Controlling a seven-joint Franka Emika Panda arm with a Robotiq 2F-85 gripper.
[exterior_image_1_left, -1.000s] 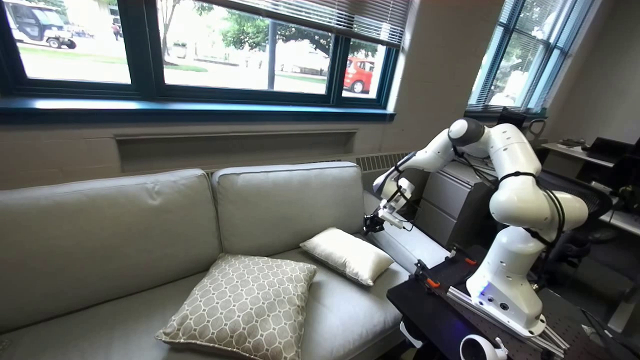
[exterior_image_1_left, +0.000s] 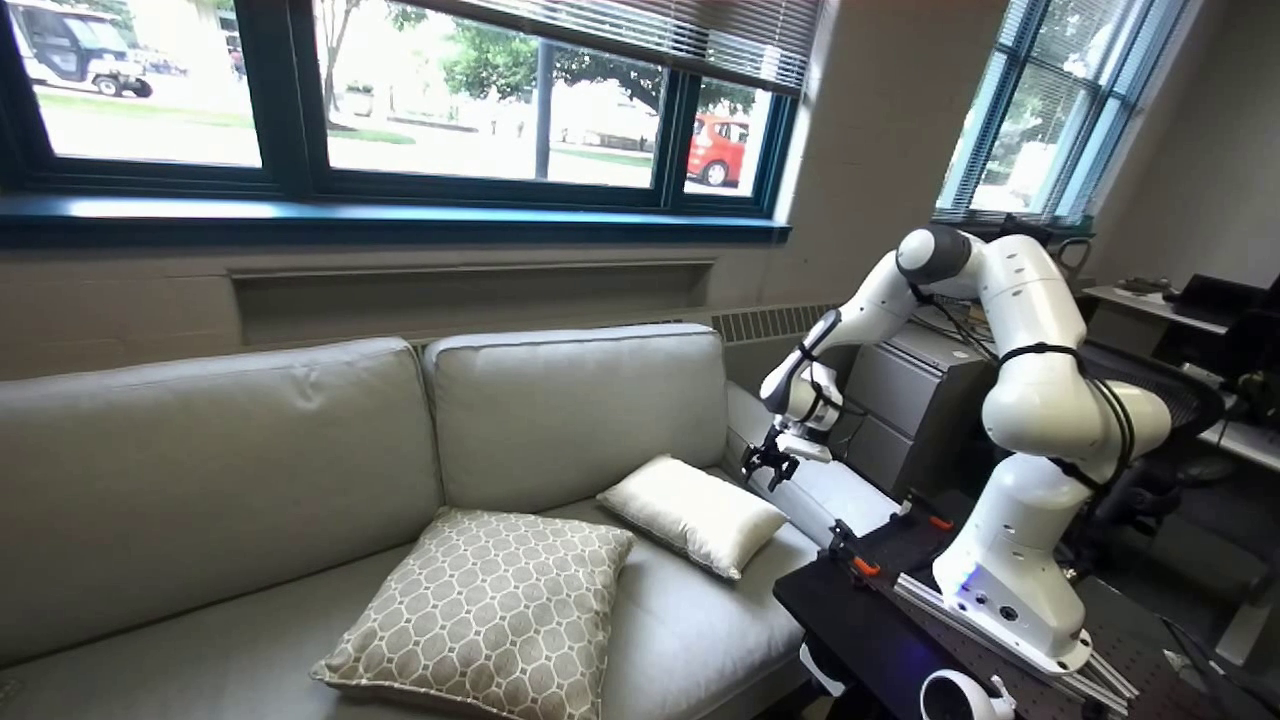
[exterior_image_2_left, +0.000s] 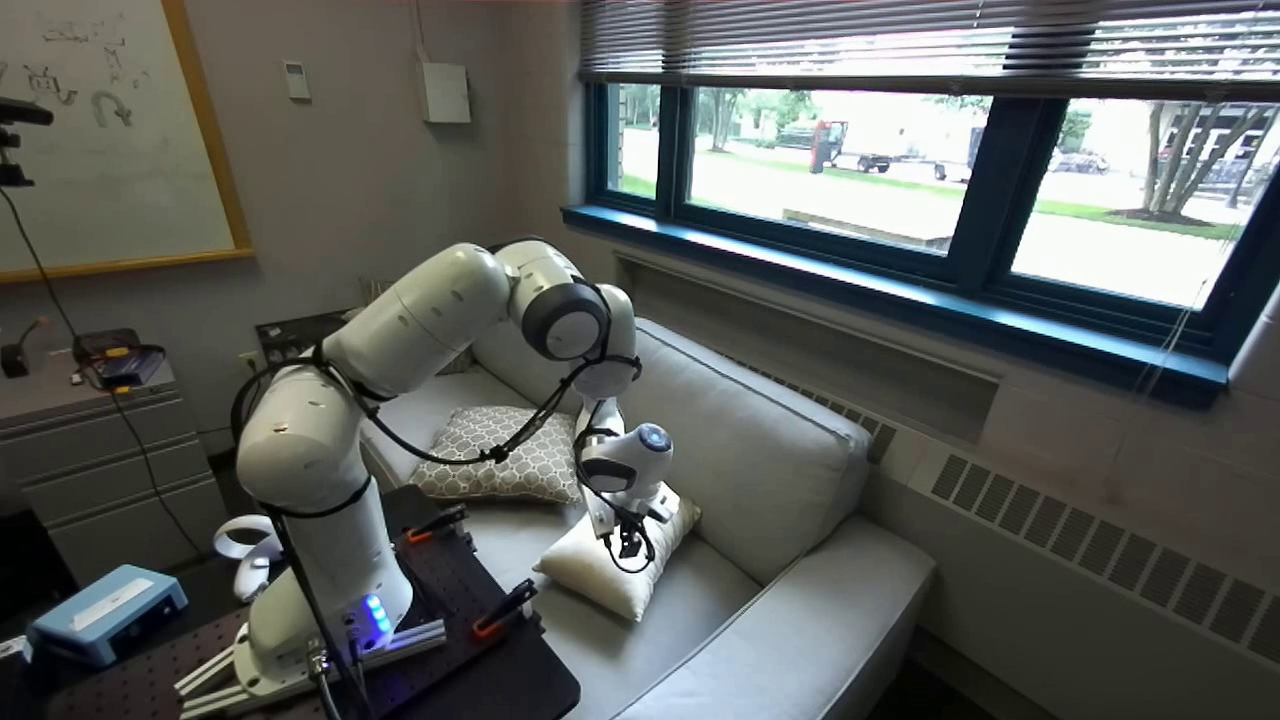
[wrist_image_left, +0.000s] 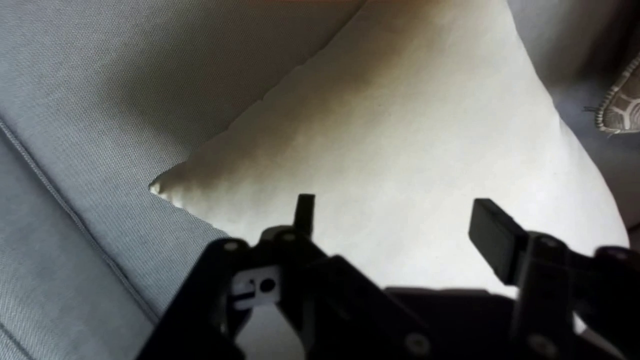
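Observation:
A plain cream pillow (exterior_image_1_left: 696, 516) lies on the right-hand seat of the grey sofa. Over it, in the wrist view, my gripper has its dark fingertips (wrist_image_left: 495, 239) well apart, with the cream cloth (wrist_image_left: 414, 150), grey sofa fabric and a corner of the patterned pillow showing beyond them. From the first exterior view, the gripper (exterior_image_1_left: 774, 466) hangs near the pillow's right end, by the sofa arm. Whether the fingers touch the cloth cannot be told. A patterned beige pillow (exterior_image_1_left: 492, 612) rests to the left of the cream one.
The sofa backrest (exterior_image_1_left: 576, 420) rises behind the pillows, and the sofa armrest (exterior_image_2_left: 792, 624) stands close to my gripper. A black table (exterior_image_1_left: 828, 600) with orange clamps borders the seat at the front. Open seat lies at the far left.
My gripper has turned from facing the backrest to pointing more downward, shifting slightly right. The cream pillow looks nearly unmoved, its near corner a touch lower.

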